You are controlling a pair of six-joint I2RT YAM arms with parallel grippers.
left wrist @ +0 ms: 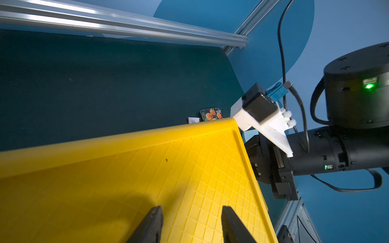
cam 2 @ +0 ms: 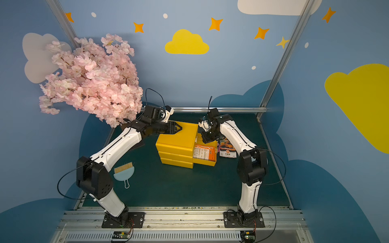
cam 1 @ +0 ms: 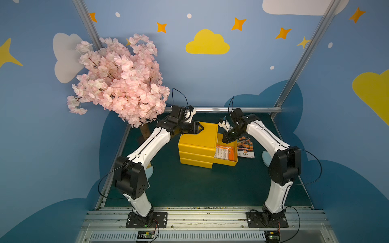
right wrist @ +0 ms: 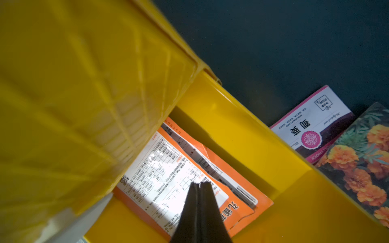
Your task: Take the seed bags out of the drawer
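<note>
Orange-and-white seed bags [right wrist: 162, 178] lie overlapped on the floor of the pulled-out yellow drawer [right wrist: 243, 133], partly under the cabinet's overhang. My right gripper is above them with its fingers pressed together and no bag between them; the bags lie beyond the fingertips. From the top left view this gripper [cam 1: 227, 139] hangs over the drawer's back part. My left gripper stands open above the yellow cabinet's top [left wrist: 194, 174], empty. Outside the drawer lie a pink-and-white seed bag [right wrist: 314, 121] and an orange-flower seed bag [right wrist: 360, 162].
The yellow cabinet [cam 2: 178, 135] stands mid-table with its drawer out to the right. A pink blossom tree [cam 2: 97, 77] fills the back left. A dustpan and brush [cam 2: 124, 173] lie at left. The front of the green table [cam 1: 202, 186] is clear.
</note>
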